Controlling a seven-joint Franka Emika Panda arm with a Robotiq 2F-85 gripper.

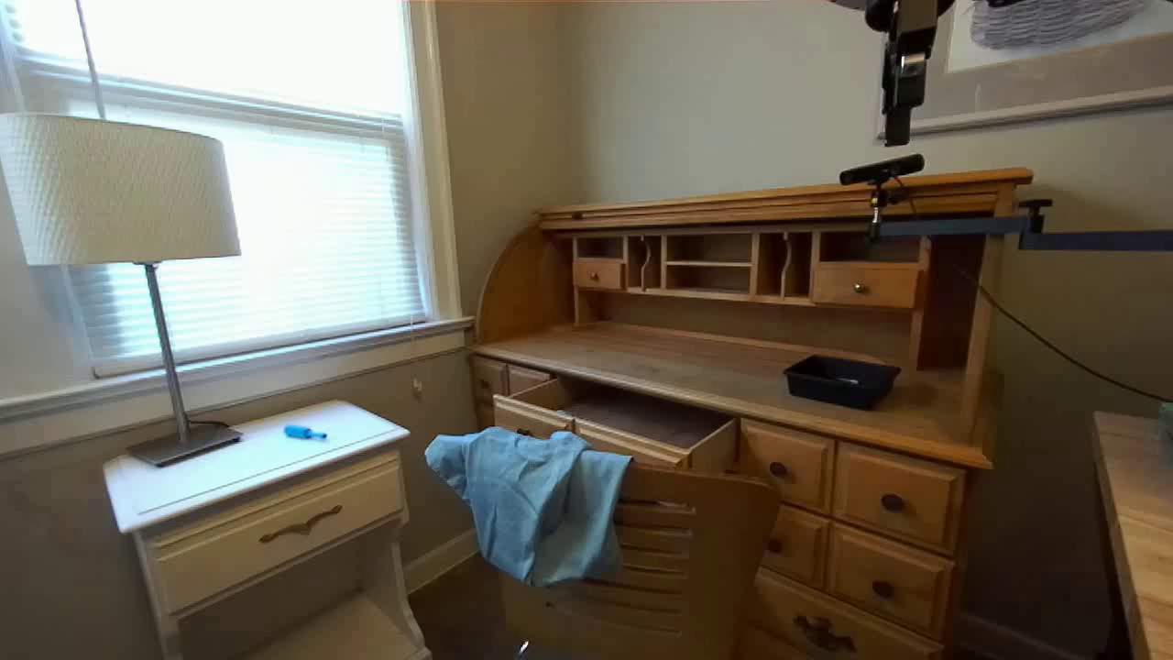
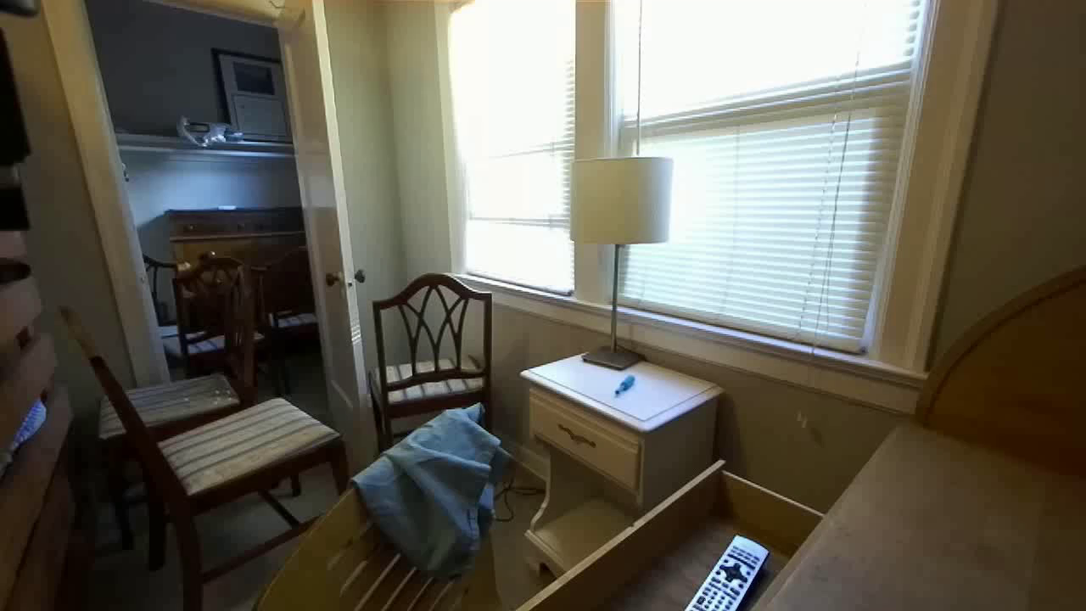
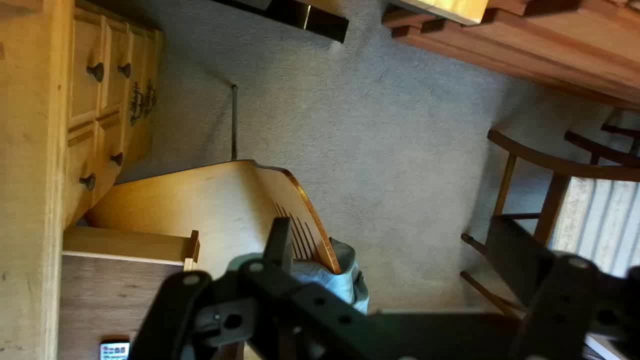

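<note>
My gripper is open, its two fingers wide apart with carpet, the chair back and blue cloth visible beyond the gap. In exterior view 1 it hangs high above the right part of the roll-top desk (image 1: 660, 352), clear of everything. A black tray (image 1: 841, 380) rests on the desktop, with something small and pale inside. The desk's centre drawer (image 2: 652, 550) is pulled out and holds a white remote control (image 2: 730, 575). Light blue cloth (image 1: 535, 500) drapes over the wooden chair (image 1: 693, 550) in front of it. On the white nightstand (image 1: 363, 434) lies a small blue object (image 1: 304, 433).
A tall lamp (image 1: 165, 319) stands on the nightstand by the window. Beside the desk's right end, a camera on a blue-grey bar (image 1: 957, 226) juts in below my gripper. Striped-seat chairs (image 2: 249, 438) occupy the other side. Most of the desktop is bare.
</note>
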